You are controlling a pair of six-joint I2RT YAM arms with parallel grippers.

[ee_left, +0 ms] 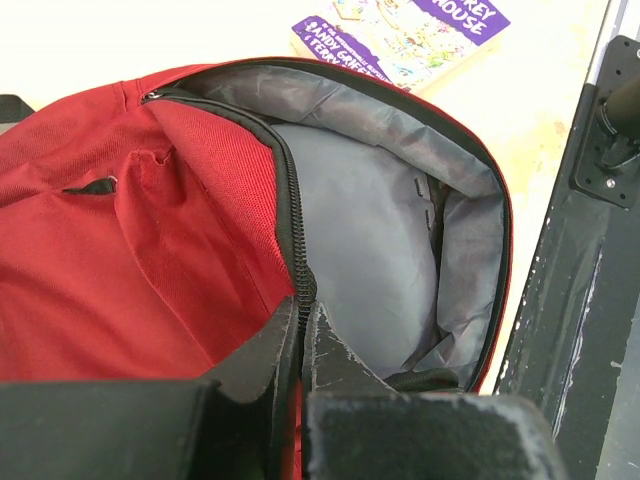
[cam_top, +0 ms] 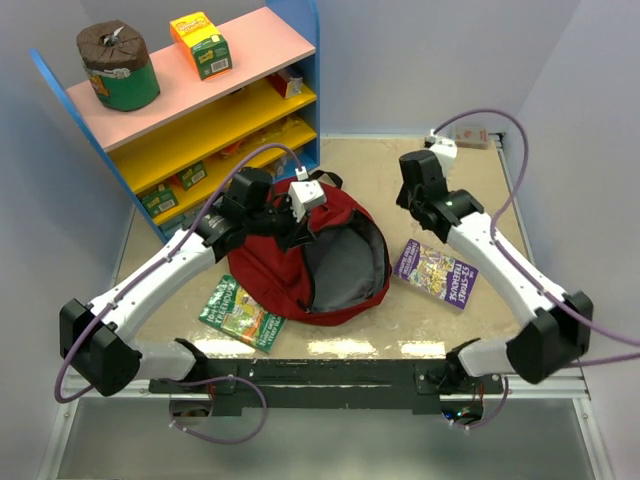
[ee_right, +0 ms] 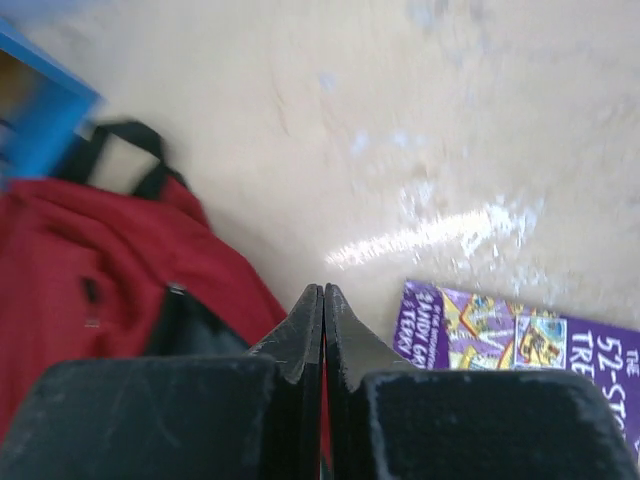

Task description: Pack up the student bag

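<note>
The red bag (cam_top: 262, 275) lies with its grey-lined opening (cam_top: 347, 262) facing up. My left gripper is shut on its zippered edge. To the right of the bag, the purple 52-Storey Treehouse book (cam_top: 436, 273) lies flat on the table; its corner shows in the left wrist view and its upper part in the right wrist view. My right gripper is raised above the table, shut with nothing between its fingers. The book (ee_right: 520, 340) is outside those fingers, lower right.
A green book (cam_top: 242, 313) lies flat at the bag's lower left. At the back left stands a shelf (cam_top: 205, 122) holding several boxes. Near the back right edge sits a small clear box (cam_top: 470, 135). Bare table surrounds the purple book.
</note>
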